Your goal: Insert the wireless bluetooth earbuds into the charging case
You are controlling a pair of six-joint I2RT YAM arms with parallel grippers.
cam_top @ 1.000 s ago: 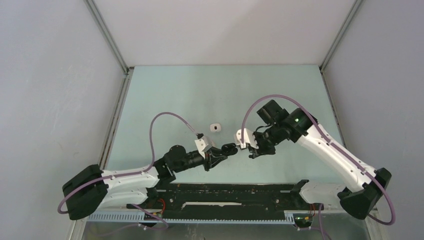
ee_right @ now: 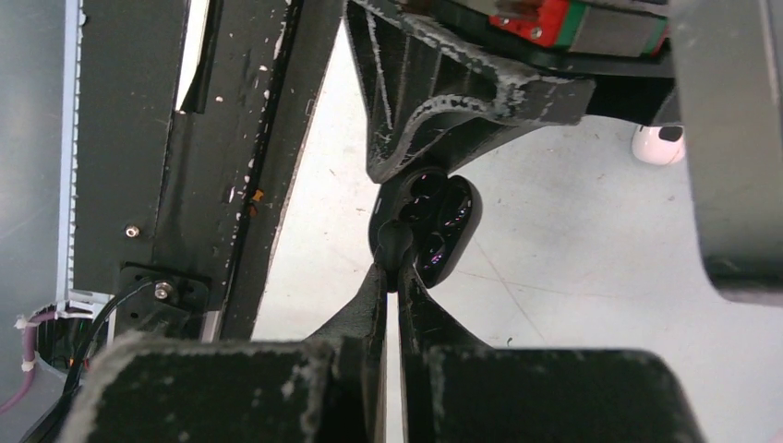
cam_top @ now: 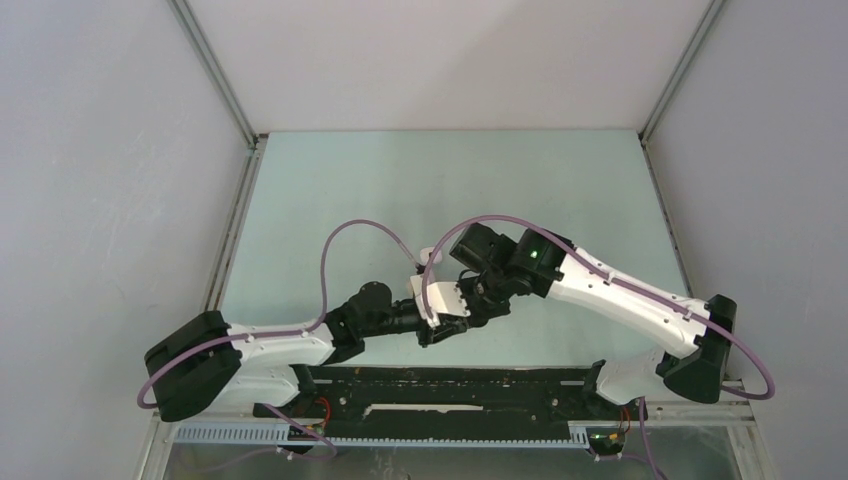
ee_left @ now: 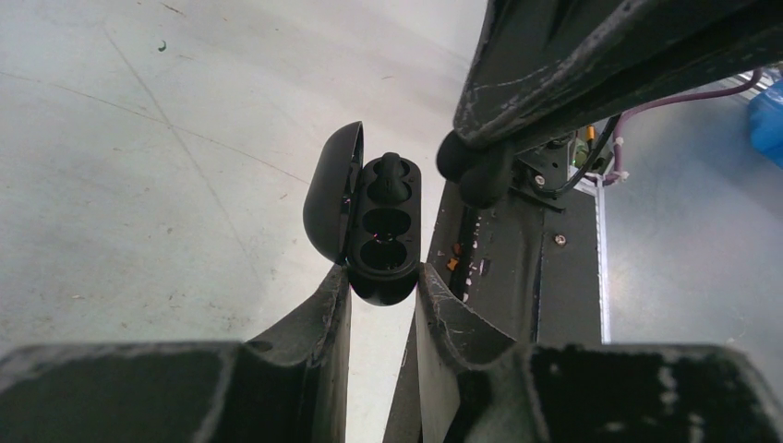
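A black charging case [ee_left: 383,245], lid raised, is gripped by my left gripper near one end. In the left wrist view, the two nearer cavities look empty; what seems to be a black earbud [ee_left: 391,182] sits at the far end. My right gripper is shut, with a dark rounded earbud [ee_right: 394,242] at its fingertips, overlapping the case in the right wrist view. From the left wrist view, the tip-held earbud [ee_left: 484,177] appears up and right of the case, apart from it. In the top view, the grippers meet and hide both.
Behind the grippers is a small white object [cam_top: 430,255], partly covered by the right arm's cable. The pale table [cam_top: 330,190] is bare toward the back and sides. A dark rail [cam_top: 460,390] runs along the front edge.
My right gripper has moved left, up to the left gripper, and now covers the case in the top view. The left arm has shifted slightly right. The white object has become partly covered.
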